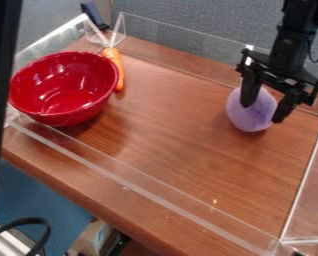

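Observation:
My black gripper [274,88] is at the upper right of the camera view, its fingers around the top of a round purple object [251,113] on the wooden table. Whether the fingers touch it or have closed on it is unclear. A red bowl [64,88] sits on the left, and an orange carrot-like object [115,65] lies behind it.
Clear plastic walls border the wooden table [162,170]. The middle and front of the table are clear. A grey wall stands behind, and cables and blue floor show at the lower left.

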